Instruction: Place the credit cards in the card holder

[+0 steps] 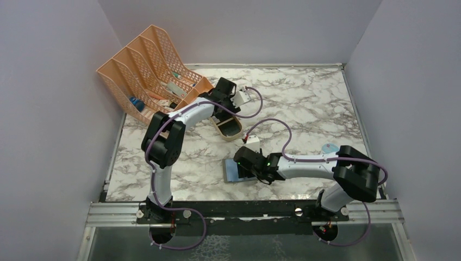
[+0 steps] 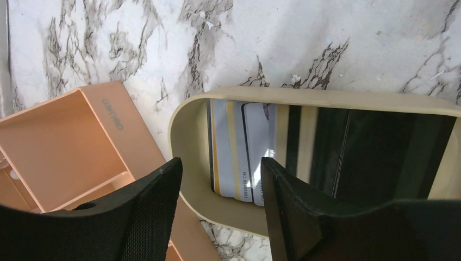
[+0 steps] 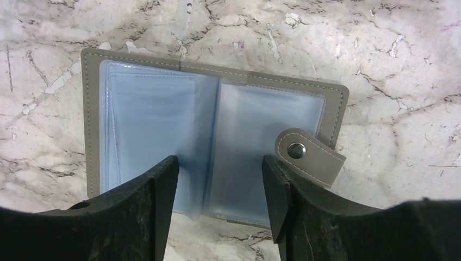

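Observation:
In the left wrist view, credit cards (image 2: 223, 147) stand packed at one end of a beige box (image 2: 187, 147), pale ones with lettering and dark ones behind them. A dark card (image 2: 380, 157) leans over the rest of the box. My left gripper is over the pale cards, its fingers apart, with nothing seen held between them. The card holder (image 3: 92, 125) lies spread on the table, showing clear bluish sleeves (image 3: 155, 119) and a snap strap (image 3: 315, 160). Directly above it, my right gripper is open and empty.
Close beside the box stands an orange slatted rack (image 1: 138, 60) with several small items. A light blue round object (image 1: 329, 148) lies at the right, partly by the right arm. Bare marble table (image 1: 304, 103) stretches across the back right.

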